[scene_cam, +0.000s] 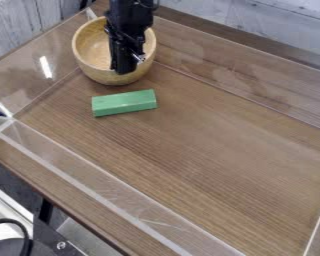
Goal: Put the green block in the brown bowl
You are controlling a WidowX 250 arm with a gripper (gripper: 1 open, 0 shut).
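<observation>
The green block point(124, 103) lies flat on the wooden table, just on the near side of the brown bowl point(87, 50) and apart from it. My black gripper point(124, 66) reaches down from the top of the view, in front of or over the bowl, and hides part of its inside and right side. Between the gripper's lower end and the block there is a gap in the picture. The fingers are too dark and small to show how far apart they stand.
Bare wooden table point(203, 160) stretches to the right and front of the block. Shiny clear tape or edging point(89, 185) runs along the table's left edge. Black cables point(9, 235) hang at the lower left, off the table. A pale wall point(290, 25) borders the back right.
</observation>
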